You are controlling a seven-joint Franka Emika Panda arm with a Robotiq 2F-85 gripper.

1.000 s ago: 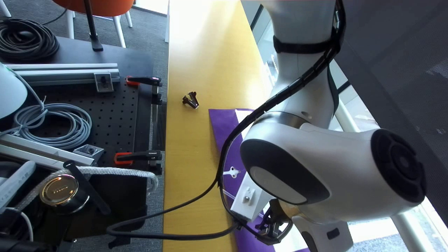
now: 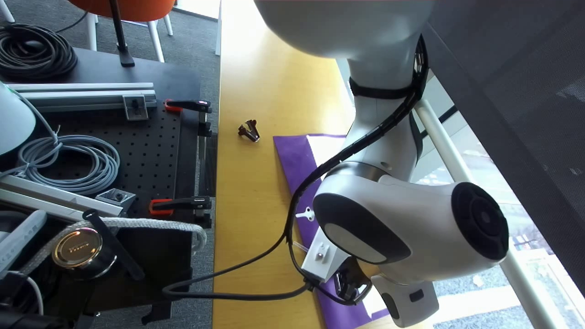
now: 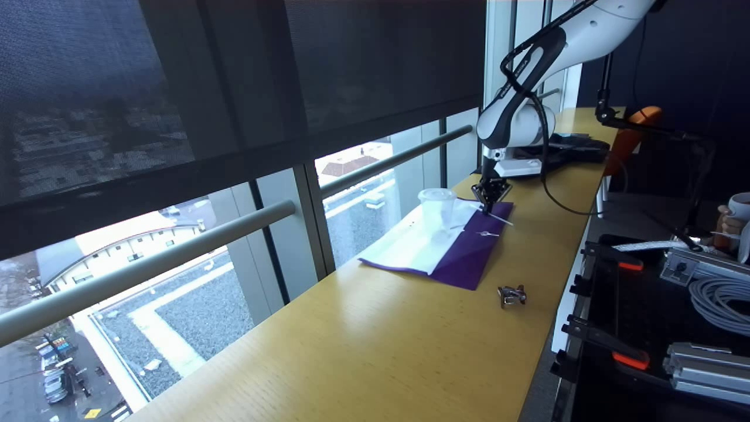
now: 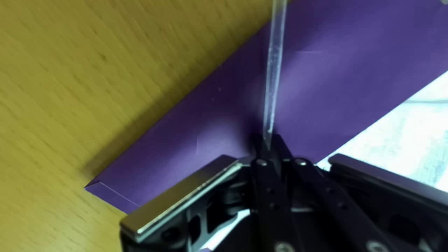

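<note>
A thin translucent stick (image 4: 273, 69) runs up the wrist view, its near end at the fingertips of my gripper. The fingers stand close together around that end; whether they clamp it does not show clearly. Beneath them is a purple and white sheet (image 4: 235, 126), with wood along one side. In exterior view 2 my gripper (image 3: 487, 204) points down at the sheet's far part, and the stick (image 3: 500, 219) slants out over the purple edge. The arm hides most of the gripper in exterior view 1.
On the sheet stand a clear cup (image 3: 437, 208) and a small white piece (image 3: 486, 233). A dark metallic staple remover (image 3: 511, 295) lies apart on the wooden table (image 3: 337, 337), whose near part is clear. A rail (image 3: 394, 162) runs along the window side.
The arm has shifted toward the left of exterior view 1 and its gripper looks narrower. The sheet, white piece and stick have slid slightly that same way. The staple remover has stayed put.
</note>
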